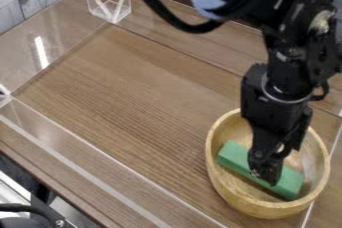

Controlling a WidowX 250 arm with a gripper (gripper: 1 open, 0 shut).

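A round wooden bowl (239,197) sits at the lower right of the table, holding a green bar-shaped block (243,165). The black gripper (273,156) reaches down into the bowl over the block, its fingers apart. The fingertips partly hide the block and the back of the bowl; whether they touch the block is hard to tell.
The wooden table (120,92) is bare across its middle and left. A clear plastic corner piece stands at the back left. The table edge runs along the lower left, with dark cables below it.
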